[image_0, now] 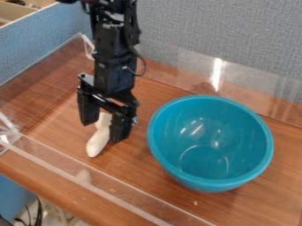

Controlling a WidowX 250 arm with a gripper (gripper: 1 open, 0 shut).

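Observation:
My black gripper (109, 118) is low over the wooden table, its open fingers around a white mushroom-shaped object (98, 141), whose upper end is hidden by the gripper. Just to the right stands a large empty turquoise bowl (210, 143).
Clear plastic edging runs along the table (49, 99) front and back. A blue padded wall (41, 53) is at the left and a grey wall (224, 44) at the back. Bare wood lies left of the gripper and at the lower right.

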